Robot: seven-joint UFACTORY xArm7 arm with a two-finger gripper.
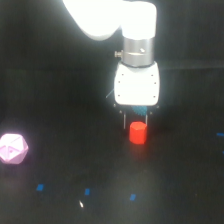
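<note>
My white gripper (135,120) hangs at the upper middle, its two thin fingers pointing down. Directly beneath it stands a red cylinder (138,134), apparently around the level of the fingertips; whether the fingers touch it I cannot tell. A small cyan patch shows behind the gripper's body, mostly hidden. A pink faceted object (13,149) lies at the left.
Small blue marks (87,191) dot the dark surface near the front and at the right. The rest of the dark floor around the cylinder is clear.
</note>
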